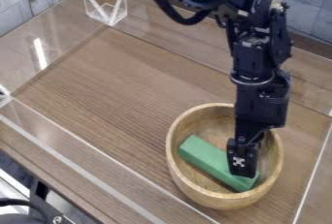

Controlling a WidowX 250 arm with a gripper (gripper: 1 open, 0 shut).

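Note:
A green block (208, 158) lies in the round wooden bowl (185, 184) at the lower right of the camera view. My black gripper (244, 156) reaches down into the bowl at the block's right end, its fingers open. How much of that end is between the fingers is hidden by the gripper.
The wooden tabletop (116, 92) is clear to the left of the bowl. A clear plastic stand (107, 5) is at the back left. The table's edges run along the left and front.

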